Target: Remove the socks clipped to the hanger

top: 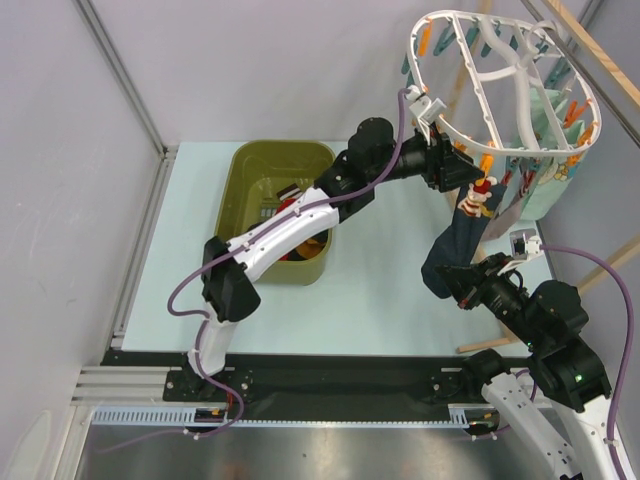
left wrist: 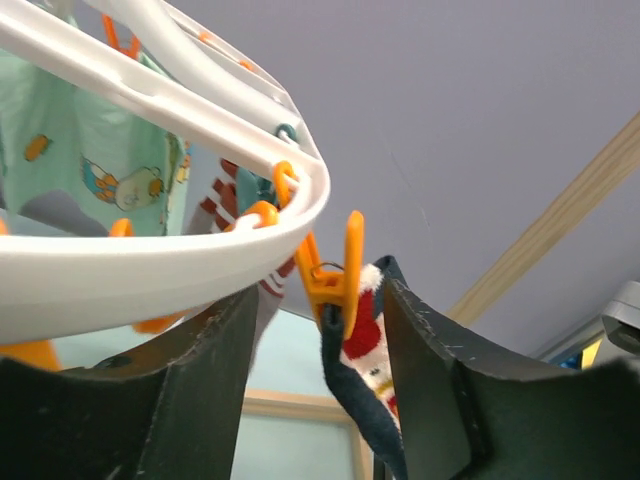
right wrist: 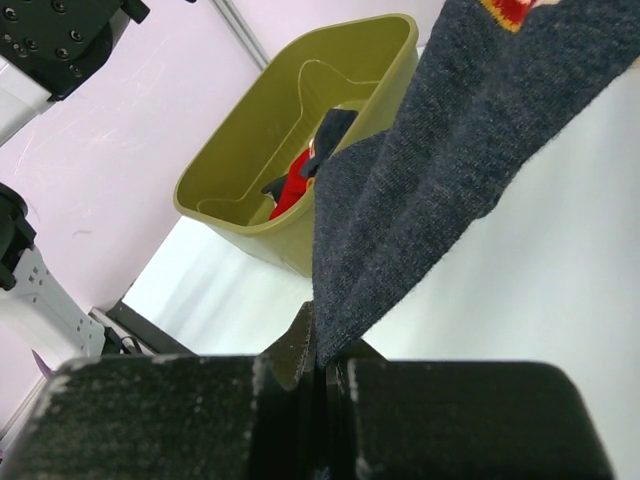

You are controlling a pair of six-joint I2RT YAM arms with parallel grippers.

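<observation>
A dark grey sock (top: 458, 248) with a cartoon figure near its upper end hangs slantwise from the white hanger (top: 478, 80). Its top edge is in an orange clip (left wrist: 331, 287). My left gripper is open, its two fingers (left wrist: 205, 385) standing on either side of that clip and the sock's edge, with gaps visible. Lower down, the sock's other end is pinched by my right gripper, which is shut on the cloth. In the right wrist view the sock (right wrist: 420, 170) stretches from the fingers to the upper right.
An olive bin (top: 237, 200) with some dark and red items stands on the white table. Other fabric, including a pale green patterned piece (top: 548, 190), hangs from the hanger. Wooden poles (top: 600, 55) stand at the right. The table's middle is clear.
</observation>
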